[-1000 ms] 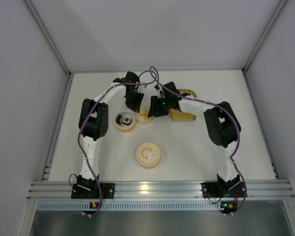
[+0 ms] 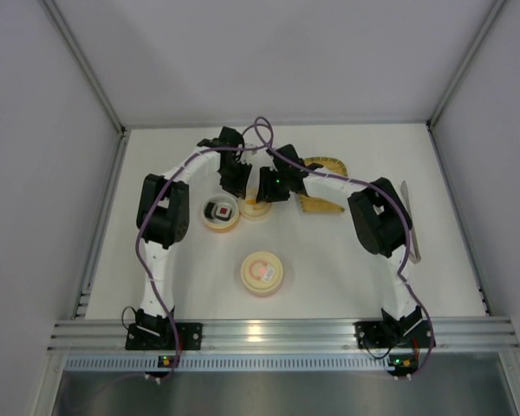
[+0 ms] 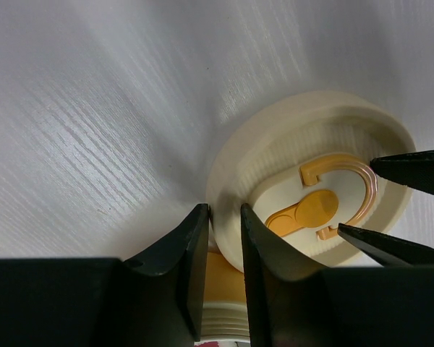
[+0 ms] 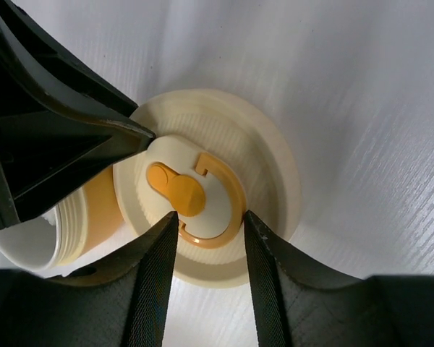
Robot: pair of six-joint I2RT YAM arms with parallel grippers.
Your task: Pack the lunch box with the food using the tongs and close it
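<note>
A round cream lid (image 3: 267, 130) with an orange clip (image 3: 365, 177) on its white centre piece lies on the table. My left gripper has one fingertip on either side of the lid's rim, close to it; whether they grip it cannot be told. My right gripper is partly open over the lid's centre, its fingertips apart at the two sides of the orange clip. The lunch box (image 2: 219, 211), cream and orange, stands open just left of the lid with dark and red-white food inside.
A second round box (image 2: 262, 272) with a lid sits nearer the front. Behind my right arm lies a yellow-brown tray (image 2: 323, 206). A thin pale utensil (image 2: 411, 221) rests at the far right. Between the front box and the right arm the table is clear.
My right gripper has shifted left and a little down over the lid, its arm turning left and uncovering more of the utensil. The left arm and lunch box look unmoved.
</note>
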